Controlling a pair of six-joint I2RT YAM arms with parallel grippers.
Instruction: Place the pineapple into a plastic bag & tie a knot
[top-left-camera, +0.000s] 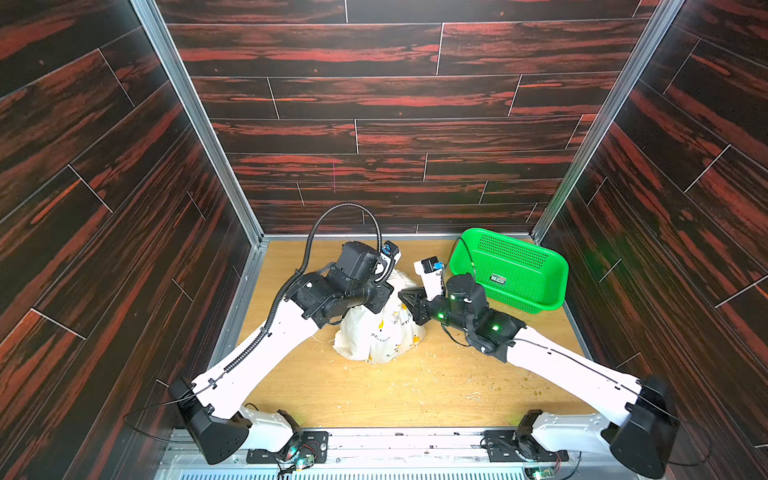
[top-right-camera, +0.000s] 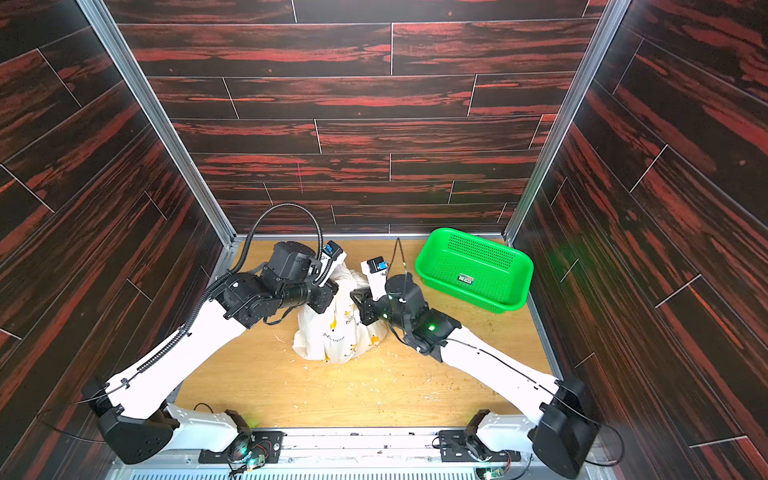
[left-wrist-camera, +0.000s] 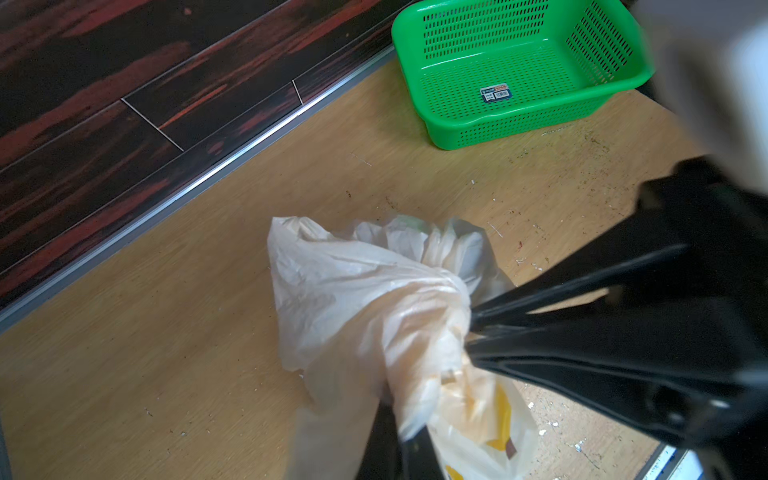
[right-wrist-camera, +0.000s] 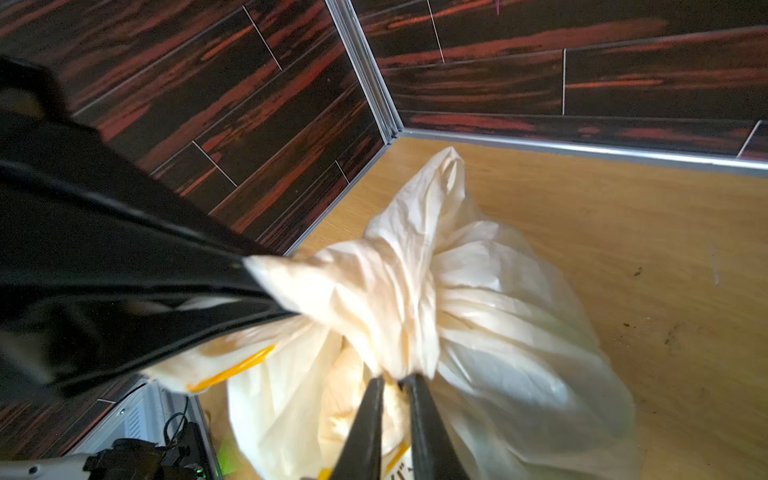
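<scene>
A crumpled white plastic bag (top-left-camera: 380, 336) with yellow print sits at the table's middle, its top twisted and bunched (left-wrist-camera: 376, 304). My left gripper is shut on a twist of the bag, seen in its wrist view, and reaches in from the left in the top views. My right gripper comes from the right into the bag's gathered neck, close to the left one; whether its fingers are closed is hard to tell. No pineapple can be seen; the bag hides whatever is inside.
A green perforated basket (top-left-camera: 508, 300) stands at the back right. Bare wooden table (top-right-camera: 432, 384) with small scraps surrounds the bag at the front and left. Dark walls enclose both sides and the back.
</scene>
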